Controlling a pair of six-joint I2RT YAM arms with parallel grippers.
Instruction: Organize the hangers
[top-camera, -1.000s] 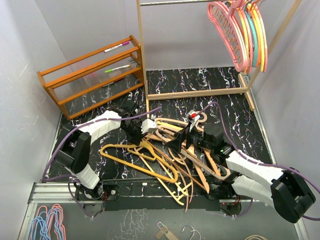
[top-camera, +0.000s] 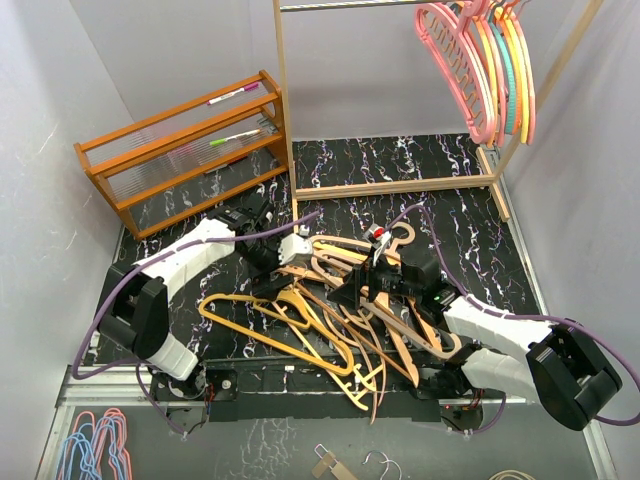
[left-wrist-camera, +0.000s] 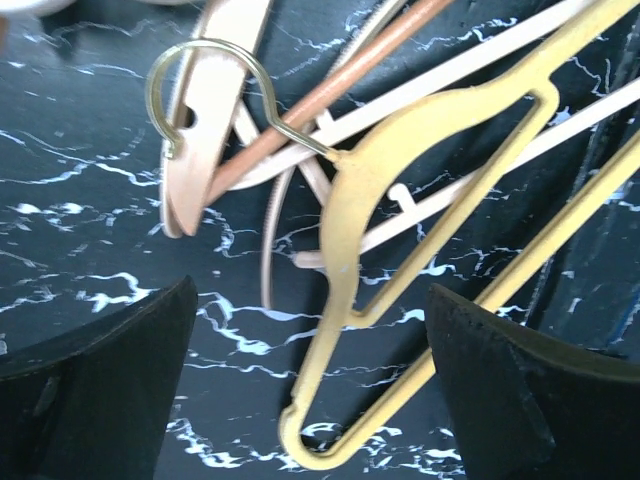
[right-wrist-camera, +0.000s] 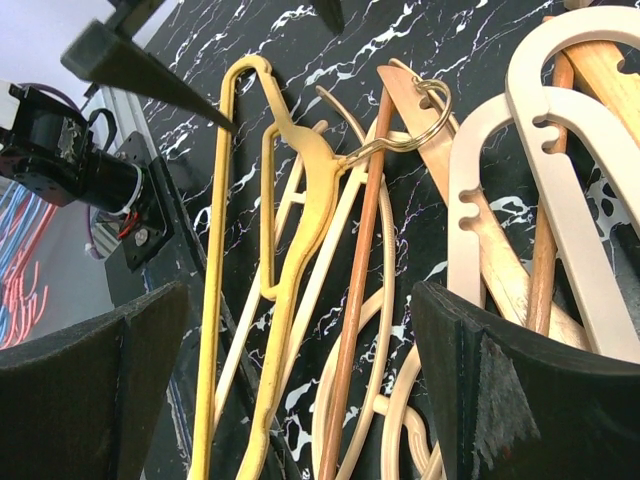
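Observation:
A pile of wooden and plastic hangers lies on the black marble board. A yellow hanger (top-camera: 273, 340) with a metal hook lies at its front left; in the left wrist view the same yellow hanger (left-wrist-camera: 343, 230) sits below the open fingers of my left gripper (top-camera: 270, 285). My right gripper (top-camera: 355, 285) stands open over the middle of the pile; in the right wrist view pale hangers (right-wrist-camera: 565, 210) and the yellow one (right-wrist-camera: 315, 190) lie beneath it. Neither gripper holds anything.
A wooden rail rack (top-camera: 390, 188) stands behind, with coloured hangers (top-camera: 475, 75) hung at its upper right. A wooden shelf (top-camera: 180, 135) with markers is at the back left. More hangers (top-camera: 95, 445) lie beyond the board's front edge.
The left arm and gripper have shifted slightly toward the front left, over the yellow hanger. The right arm has moved only slightly. The hangers look almost unchanged.

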